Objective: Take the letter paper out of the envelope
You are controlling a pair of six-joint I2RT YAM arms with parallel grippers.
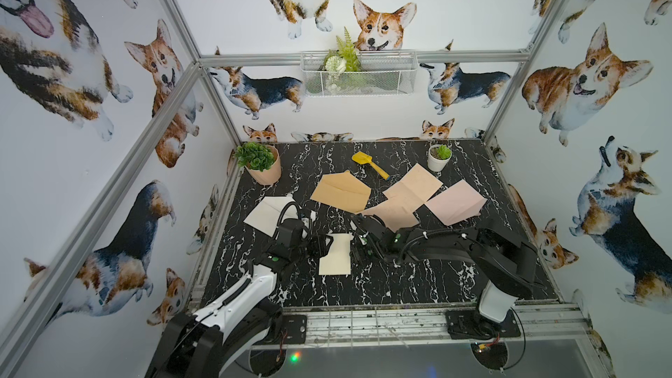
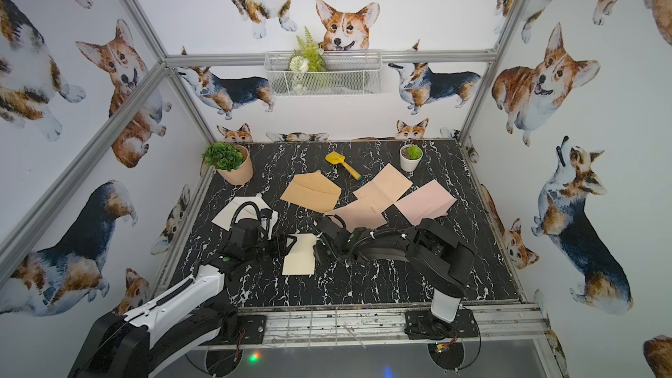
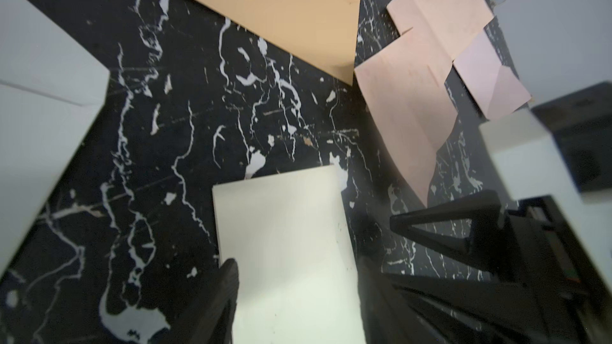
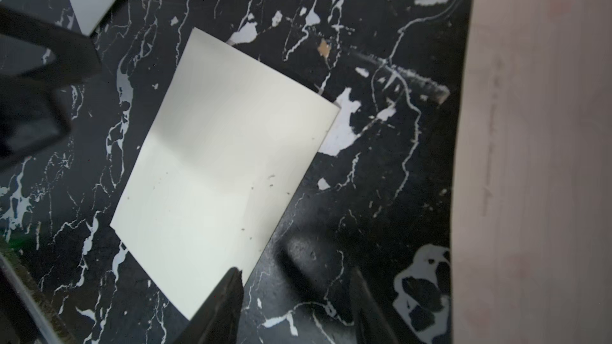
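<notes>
A cream letter paper (image 1: 335,259) lies flat on the black marbled table, apart from the envelopes. My left gripper is open above this paper, its fingers spread near the two sides. To the right of it, my right gripper stands open, with one finger over the paper's edge and bare table between the tips. A white envelope (image 1: 262,215) rests at the left, partly behind the left arm. Further back is a tan envelope (image 1: 341,191). An opened pinkish envelope (image 1: 414,185) and a pale pink one (image 1: 456,203) lie to the right.
A yellow scoop (image 1: 369,163) lies at the back. Potted plants stand at the back left (image 1: 264,168) and back right (image 1: 439,159). The front strip of table is clear; both arms face each other closely across the paper.
</notes>
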